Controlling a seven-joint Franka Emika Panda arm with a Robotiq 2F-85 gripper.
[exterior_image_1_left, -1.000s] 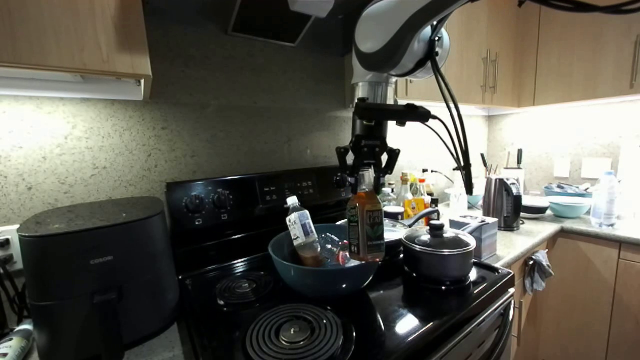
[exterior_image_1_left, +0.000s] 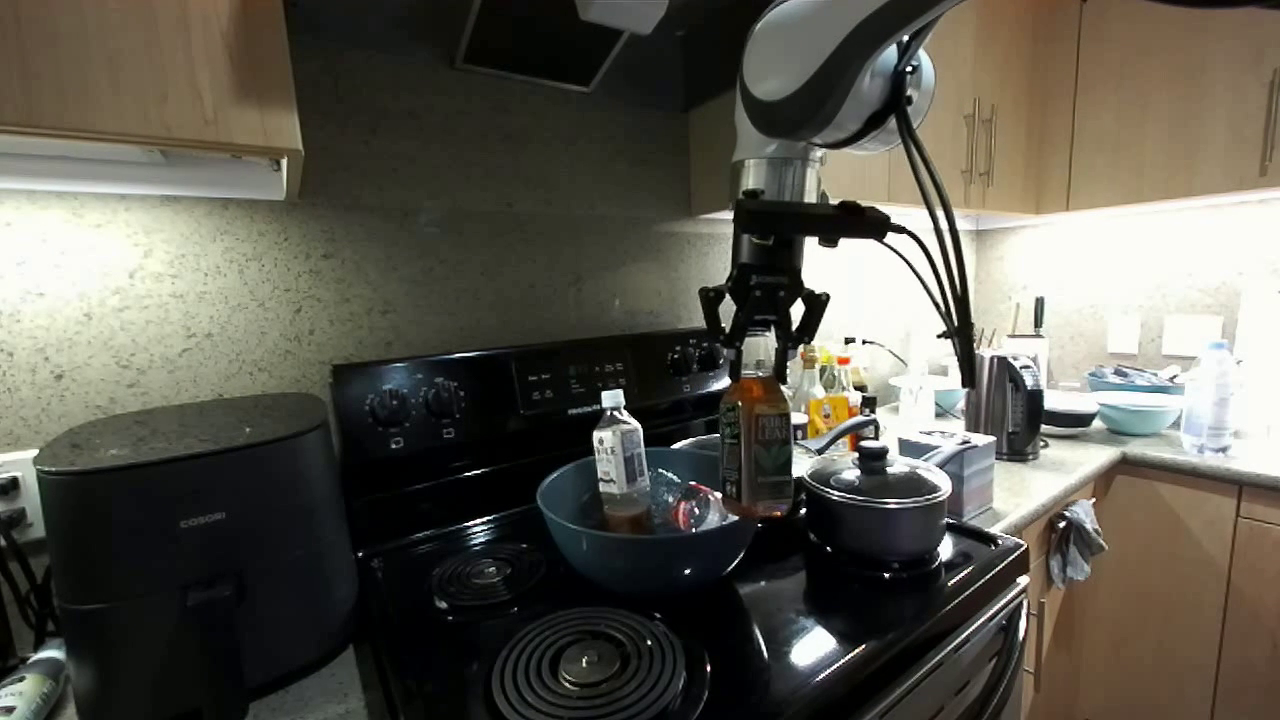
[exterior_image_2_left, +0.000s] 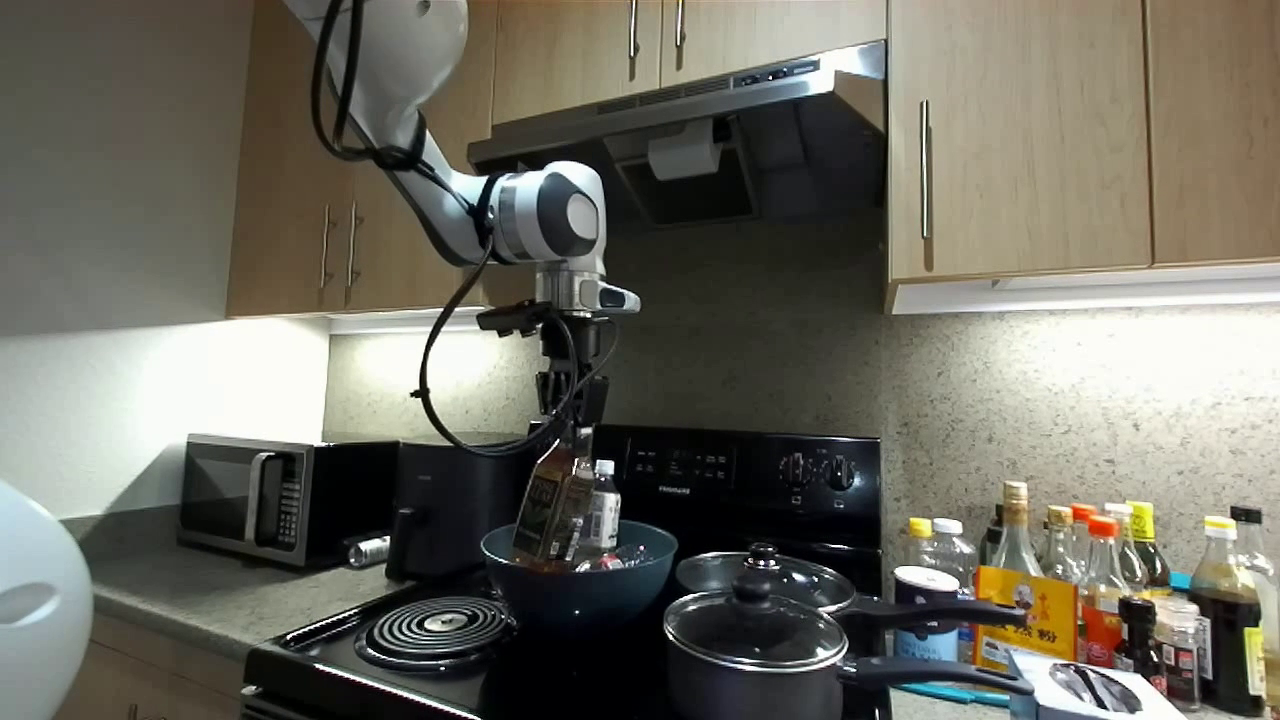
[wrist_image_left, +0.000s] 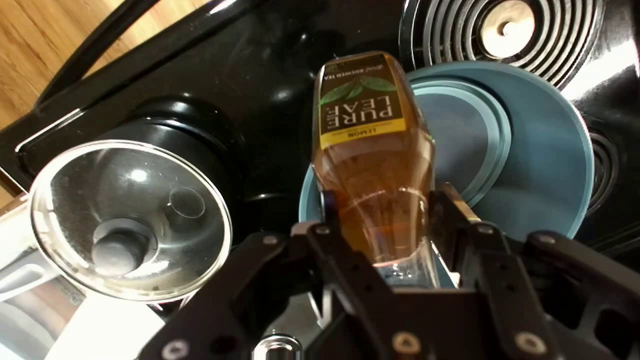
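My gripper (exterior_image_1_left: 759, 348) is shut on the neck of a Pure Leaf tea bottle (exterior_image_1_left: 757, 444), whose amber body hangs down below the fingers. In exterior view 1 the bottle's base overlaps the right rim of the blue bowl (exterior_image_1_left: 642, 554). From the wrist view the bottle (wrist_image_left: 372, 132) crosses the bowl's edge, its label facing the camera. Inside the bowl a white-capped bottle with a white label (exterior_image_1_left: 620, 462) stands nearly upright, a little brown liquid at its bottom. Beside it lies a clear bottle with a red part (exterior_image_1_left: 696, 506).
A lidded pot (exterior_image_1_left: 877, 504) stands right of the bowl, with a covered pan (exterior_image_2_left: 768, 576) behind it. Several sauce bottles (exterior_image_2_left: 1086, 564) crowd the counter. A black air fryer (exterior_image_1_left: 192, 540) stands at the left. The front-left coil burner (exterior_image_1_left: 588, 664) is bare.
My gripper has shifted right in exterior view 1, carrying the tea bottle from over the bowl's right side to its rim. The white-capped bottle has swung from leaning left to nearly upright.
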